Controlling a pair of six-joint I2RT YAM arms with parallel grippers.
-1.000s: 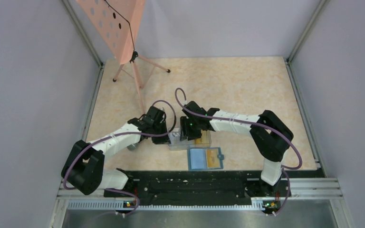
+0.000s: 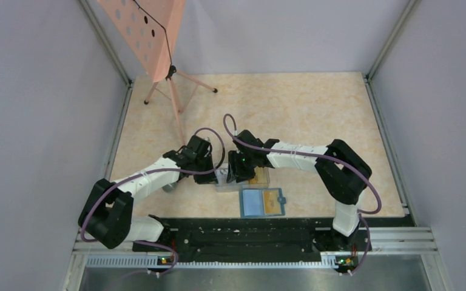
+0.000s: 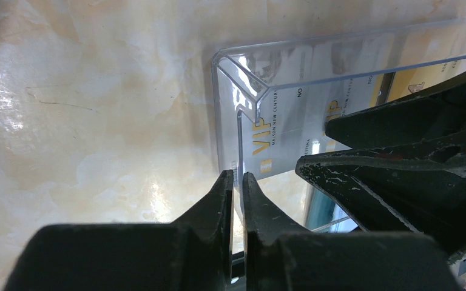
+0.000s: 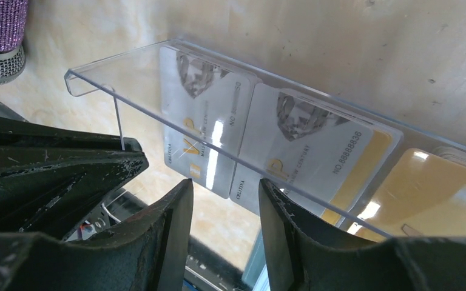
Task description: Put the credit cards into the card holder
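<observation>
A clear plastic card holder (image 3: 315,57) lies across the table, with my left gripper shut on the wall at its left end. Inside it, a silver VIP card (image 4: 197,109) lies at the left end. Beside that is a second silver card (image 4: 297,139), seemingly a stack, and gold cards (image 4: 443,188) lie farther right. My right gripper is open over the holder's front edge, near the seam between the two silver cards. Nothing shows between its fingers. In the left wrist view, the right gripper's dark fingers (image 3: 364,163) cover part of the cards.
A blue tray (image 2: 241,204) with a light blue and a gold section lies just in front of the holder. A purple glittery object (image 4: 0,24) with a metal mesh end is near the left arm. A pink easel stands at the back left; the table's right side is clear.
My right gripper has shifted slightly left and a little toward the front, over the silver cards. The left arm and the holder look unmoved.
</observation>
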